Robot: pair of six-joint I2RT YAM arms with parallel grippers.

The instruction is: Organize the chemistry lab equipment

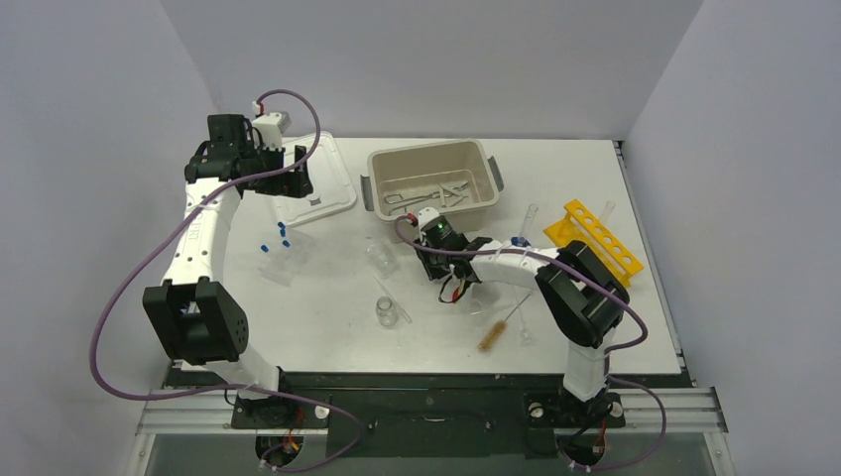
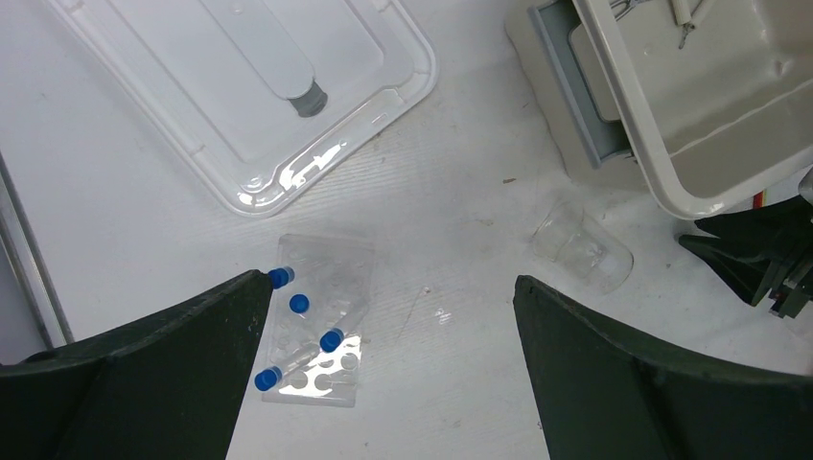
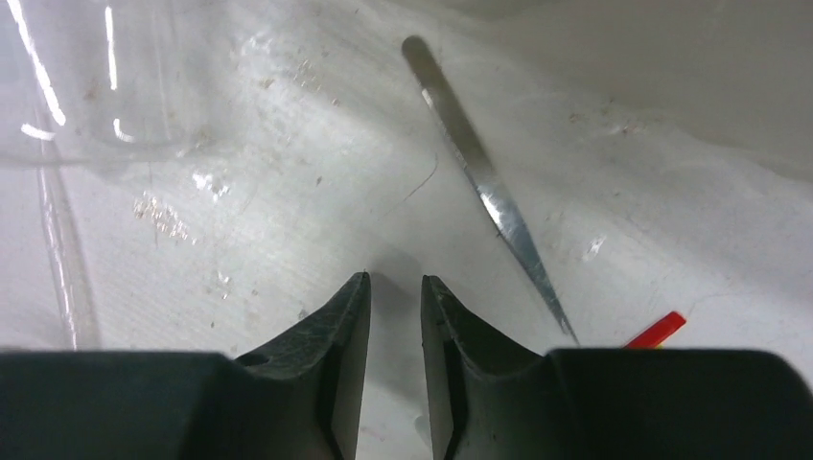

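My left gripper is open over the table's left side, nothing between its fingers. Below it lies a clear rack (image 2: 312, 391) with several blue-capped tubes (image 2: 299, 303). My right gripper is low over the table in front of the beige bin (image 1: 426, 152). Its fingertips stand slightly apart, with no object clearly seen between them. A slim metal tool (image 3: 475, 158) lies on the table just ahead of those fingers, and a red-tipped item (image 3: 657, 331) is partly hidden behind the right finger. Metal tools (image 1: 429, 194) lie inside the bin.
A clear beaker (image 1: 382, 258) lies on its side left of my right gripper. A glass jar (image 1: 386, 312), a brush (image 1: 491, 335) and a yellow rack (image 1: 600, 238) are farther out. The white lid (image 1: 327, 198) lies at the back left. The front left table is clear.
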